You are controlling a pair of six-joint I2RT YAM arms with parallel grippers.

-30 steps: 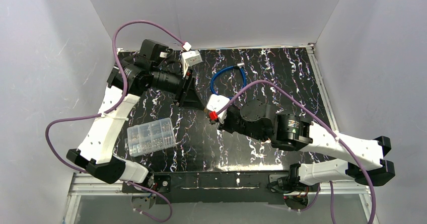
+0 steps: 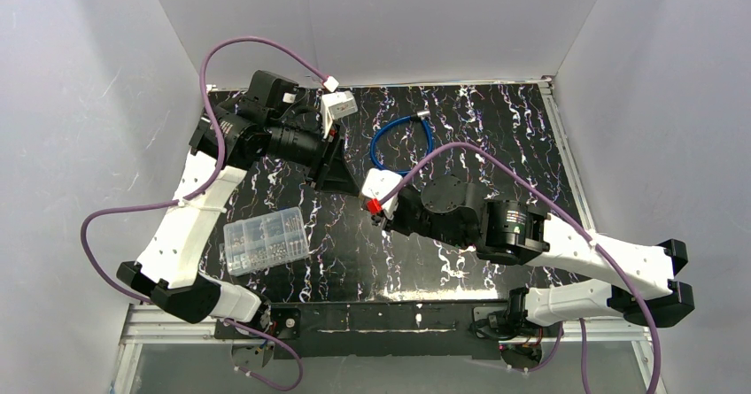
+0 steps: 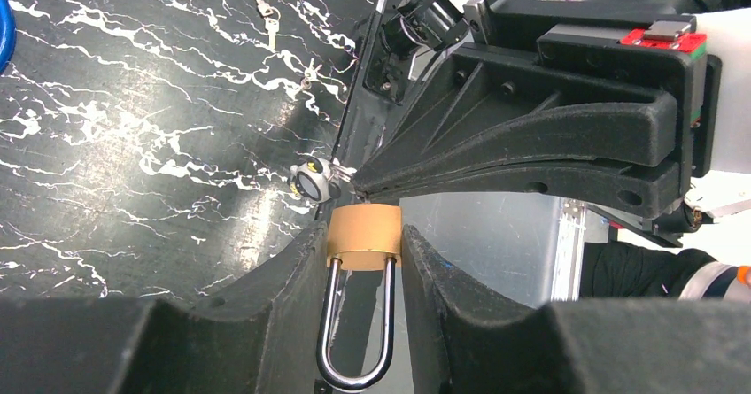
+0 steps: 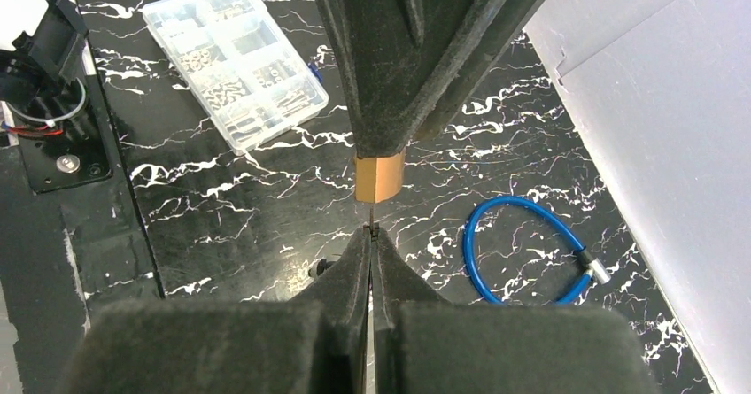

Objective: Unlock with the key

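A brass padlock [image 3: 365, 233] sits between the fingers of my left gripper, its steel shackle [image 3: 356, 382] seated in the body at both legs. In the right wrist view, the padlock [image 4: 379, 178] shows below the left fingers. My right gripper is shut on a thin key [image 4: 372, 212], whose blade points at the padlock's face opposite the shackle. Blade and padlock meet or nearly meet; how deep it sits cannot be made out. A small white, black and yellow charm [image 3: 312, 180] hangs beside the right fingertips. Both grippers face each other above the table.
Loose keys [image 3: 268, 20] lie on the dark marbled table. A clear compartment box [image 2: 266, 240] of small parts stands at the left, and a blue cable loop [image 2: 379, 146] lies toward the back. Grey walls [image 2: 655, 146] enclose the sides.
Both arms are almost still in the top view. The right gripper's end and the left gripper's wrist have shifted only very slightly.
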